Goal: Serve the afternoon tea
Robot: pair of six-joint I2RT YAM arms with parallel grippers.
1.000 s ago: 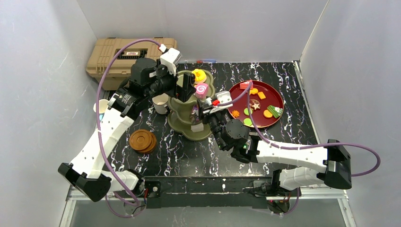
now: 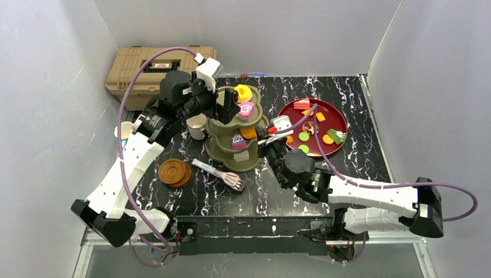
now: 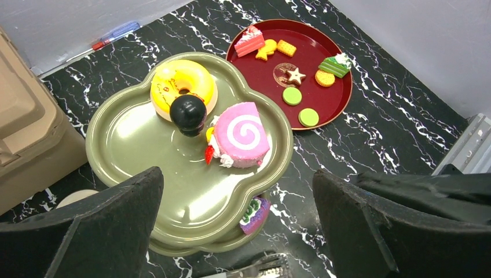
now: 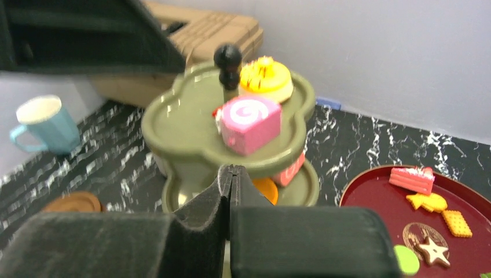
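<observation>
An olive tiered stand (image 2: 215, 152) holds toy cakes. A yellow donut (image 3: 179, 81) and a pink swirl cake (image 3: 240, 136) sit on its top tier beside the black knob (image 3: 188, 113). A purple cake (image 2: 238, 142) is on a lower tier. Over the top tier hovers my left gripper, wide open and empty. Right of the stand, my right gripper has its fingers together, nothing visible between them. A pale-handled utensil (image 2: 231, 179) with a tined head lies loose on the table in front of the stand.
A red tray (image 2: 333, 147) with small toy treats lies right of the stand. Brown coasters (image 2: 173, 172), a white mug (image 2: 197, 126) and a blue cup (image 4: 49, 124) stand to the left. A tan case (image 2: 130, 69) is behind. The front right table is clear.
The utensil, not on the table a second ago, now lies there. My right gripper has drawn away to the right. The left arm has stayed still.
</observation>
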